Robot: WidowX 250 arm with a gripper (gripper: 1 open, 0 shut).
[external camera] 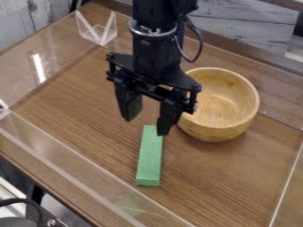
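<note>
My black gripper point(147, 108) hangs over the middle of the wooden table, its two fingers spread apart, with nothing visible between them. Just below it in the view a long green block point(149, 160) lies flat on the table. A yellow wooden bowl point(233, 96) sits to the right of the gripper, partly hidden behind it.
A clear plastic piece point(97, 27) stands at the back left. A white marble surface point(251, 31) lies beyond the table's back edge. The table point(71, 115) is clear to the left and at the front right. Cables run at the lower left.
</note>
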